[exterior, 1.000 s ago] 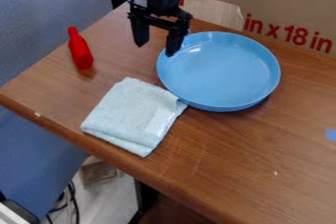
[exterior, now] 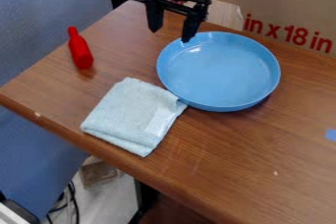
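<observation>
My black gripper (exterior: pixel 171 27) hangs at the top centre, above the back edge of a blue plate (exterior: pixel 218 71). Its two fingers stand apart with nothing visible between them. A red bottle (exterior: pixel 81 49) is at the left of the wooden table. A folded pale cloth (exterior: pixel 134 115) lies in front of the plate, to its lower left.
A cardboard box (exterior: pixel 282 7) with red lettering stands behind the table (exterior: pixel 262 169). The front and right of the table are mostly bare, with a small blue patch at the right edge. The table's left edge drops toward cables and floor.
Over the last second my gripper has risen and moved slightly right, toward the back. The plate, bottle and cloth have not moved.
</observation>
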